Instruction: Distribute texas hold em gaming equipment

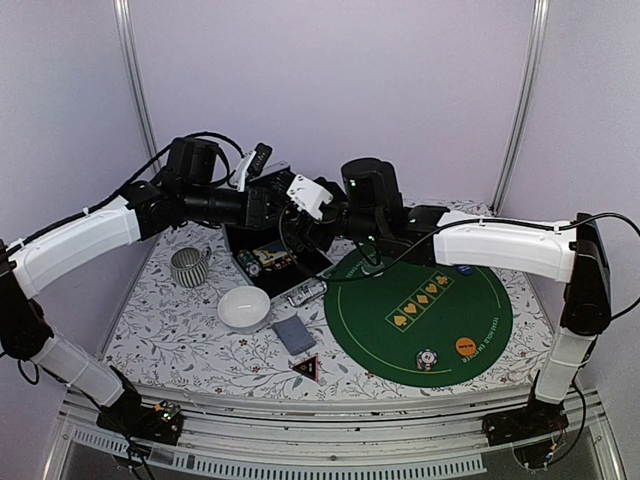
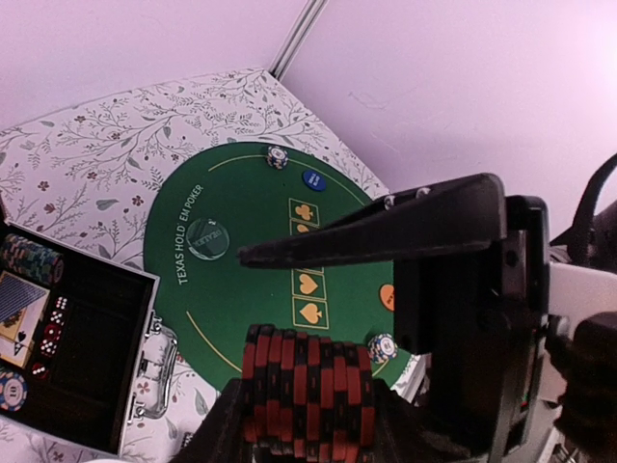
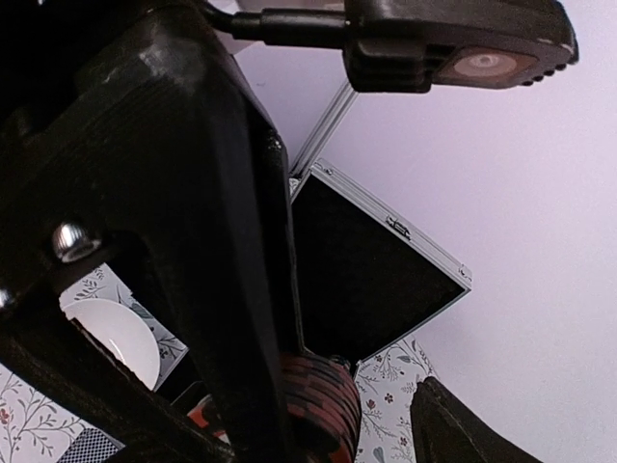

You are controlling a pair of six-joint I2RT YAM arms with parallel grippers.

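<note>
A stack of red and black chips (image 2: 307,391) is clamped on its side in my left gripper, above the table. My right gripper is at the same stack with its fingers apart; one of its fingers (image 3: 448,424) shows at the lower right of the right wrist view, clear of the chips. The left gripper's dark body covers much of that view and hides the other finger. On the round green poker mat (image 1: 375,335) lie a clear dealer disc (image 2: 209,238), a blue button (image 2: 313,179), an orange button (image 1: 466,346) and small chip stacks (image 1: 427,359).
The open case (image 2: 96,328) holds more chips, cards and dice. A white bowl (image 1: 244,309), a striped cup (image 1: 190,267), a blue-grey card deck (image 1: 294,335) and a black triangular piece (image 1: 306,368) stand at the left. Both arms crowd together over the case.
</note>
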